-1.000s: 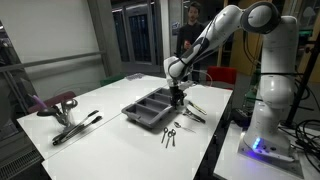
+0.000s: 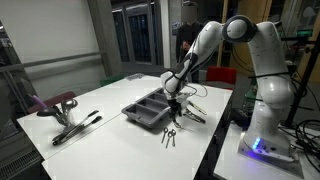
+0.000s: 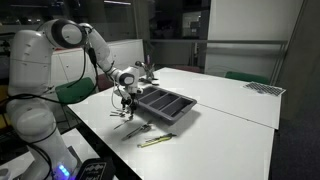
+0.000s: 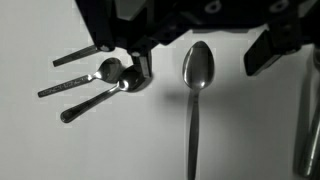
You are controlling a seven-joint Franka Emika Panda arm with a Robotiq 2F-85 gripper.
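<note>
In the wrist view, a spoon [image 4: 198, 72] lies flat between the two sides of my gripper, its handle running down the picture. The fingers stand wide apart, touching nothing that I can make out. Left of them lie two more spoons [image 4: 105, 72], their bowls close together, and a third handle [image 4: 75, 56]. Long dark metal pieces [image 4: 313, 140] show at the right edge. From outside, the gripper [image 2: 176, 118] hangs low over the loose cutlery [image 2: 170, 135] on the white table. A grey tray with compartments [image 3: 167, 103] stands beside it.
More utensils [image 2: 67, 115] lie at the table's far left, some dark-handled. Yellow-handled items [image 3: 156, 142] show in the second exterior view. Another group of cutlery [image 2: 196, 114] lies right of the gripper. Much of the white table [image 3: 225, 135] is bare.
My gripper has come down from beside the tray toward the spoons on the table. Tray and cutlery look unmoved.
</note>
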